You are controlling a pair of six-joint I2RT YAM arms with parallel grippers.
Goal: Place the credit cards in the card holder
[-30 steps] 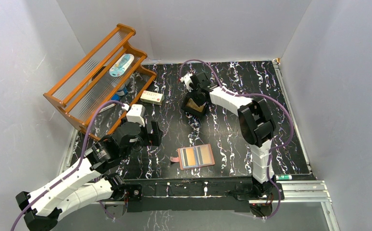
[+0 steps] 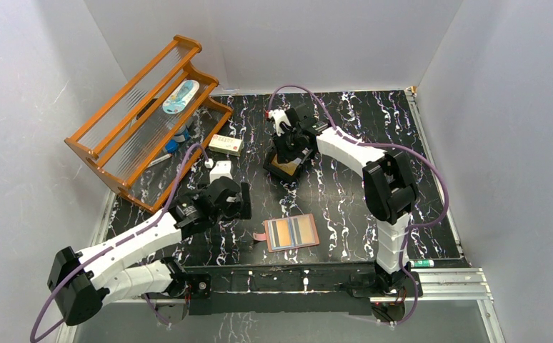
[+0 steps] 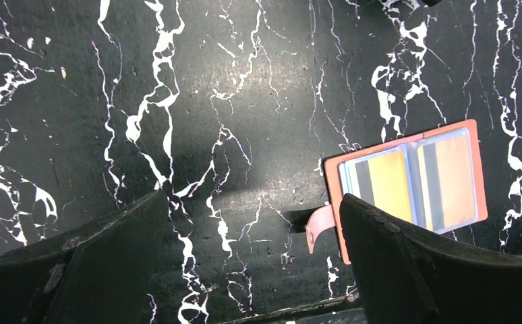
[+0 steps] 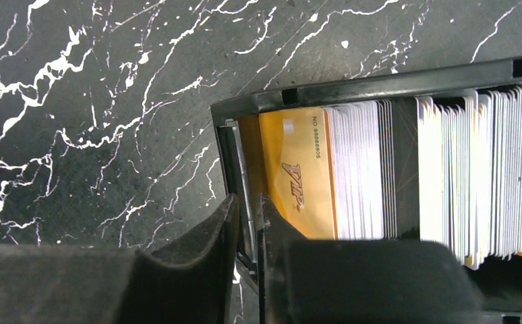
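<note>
The pink-edged card holder (image 2: 291, 233) lies unfolded on the table, tab to the left, with cards behind its clear pockets. In the left wrist view the holder (image 3: 408, 182) is at the lower right, partly covered by a finger. My left gripper is open above the table, nothing between its fingers. A black box (image 4: 380, 86) holds a row of upright cards, with an orange card (image 4: 295, 162) at its left end. My right gripper is open by a narrow gap at that end; the box's end wall shows in the gap. Whether the fingers touch it cannot be told.
A wooden rack (image 2: 131, 121) with clear panels stands at the left, holding a blue-and-white pack (image 2: 181, 96). Beside it lies a cream box (image 2: 226, 145). Free table lies between the card box and the holder, and to the right.
My left arm has swung to the right and forward, nearer the holder. The black box has shifted slightly left and turned under my right gripper, which has moved left, toward the front and up. The holder has stayed put.
</note>
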